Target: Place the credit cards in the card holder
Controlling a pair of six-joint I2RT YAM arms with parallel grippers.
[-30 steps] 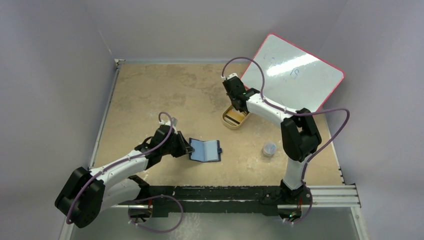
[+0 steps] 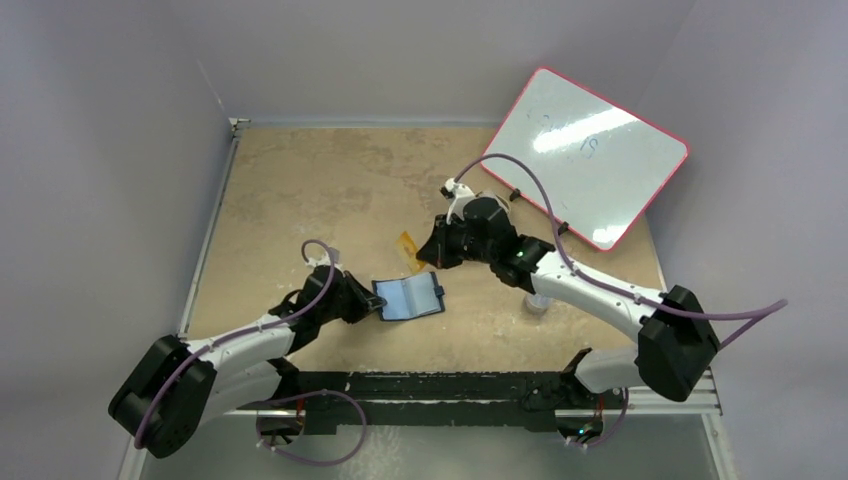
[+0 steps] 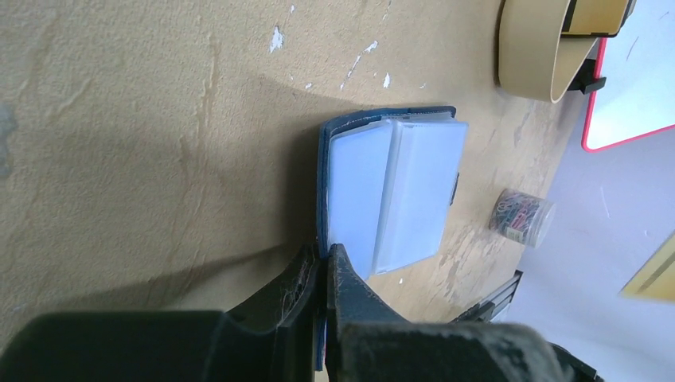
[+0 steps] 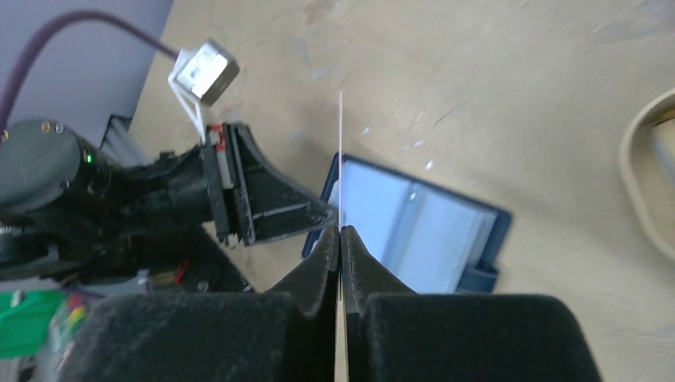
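The card holder (image 2: 408, 298), dark blue with pale sleeves, lies open near the table's front. My left gripper is shut on its left cover edge, which runs between the fingers. From the shut right gripper a thin card (image 4: 341, 159) sticks out, seen edge-on in the right wrist view. The top view shows this card as yellow (image 2: 410, 252), just behind the holder and apart from it. At the right of the left wrist view it is a blurred yellow card (image 3: 657, 269) with a dark stripe.
A beige oval container (image 3: 532, 44) with yellow, dark-striped contents stands behind right, mostly covered by the right arm from above. A clear jar (image 3: 521, 216) of small coloured items sits to the right. A whiteboard (image 2: 590, 150) leans at the back right. The back left table is clear.
My right gripper has come away from the beige container, forward and left towards the holder, with the yellow card now visible in it. The left gripper and holder have shifted only slightly.
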